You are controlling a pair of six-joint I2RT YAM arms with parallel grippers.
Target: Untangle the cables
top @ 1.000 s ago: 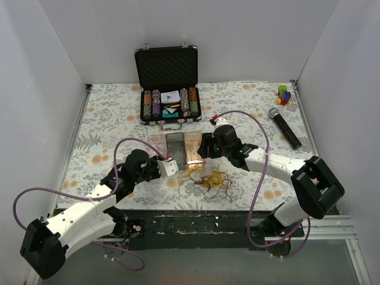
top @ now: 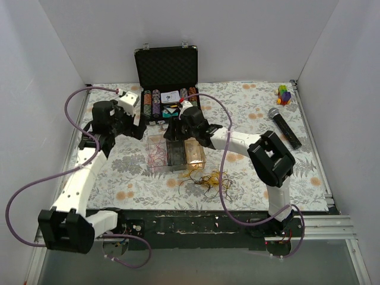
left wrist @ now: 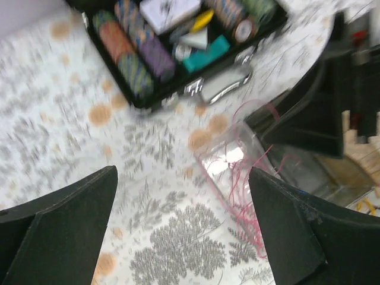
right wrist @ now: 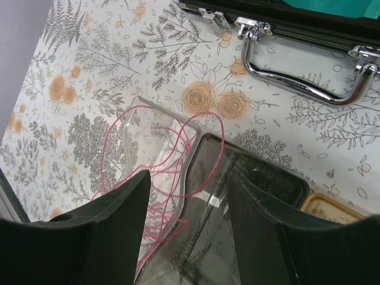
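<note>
Pink cable (top: 157, 155) lies in loose loops in the clear left box (top: 155, 166), and one loop of pink cable (right wrist: 219, 155) reaches over the wall into the dark middle box (right wrist: 261, 175). Yellow and dark cables (top: 212, 180) form a tangle on the table in front of the boxes. Above the boxes hangs my right gripper, its fingers apart around the view of the pink loop, not closed on it. My left gripper is open over the table, left of the boxes, with nothing between its fingers.
Behind the boxes stands an open case (top: 166, 71) of chips, its metal handle (right wrist: 297, 89) toward me. A microphone (top: 285, 127) and coloured toy blocks (top: 284, 95) lie at the right. The table's right half is mostly clear.
My left gripper has gone from the front of the boxes up and left, away from them. The right gripper has moved left, from the right-hand box to over the middle one.
</note>
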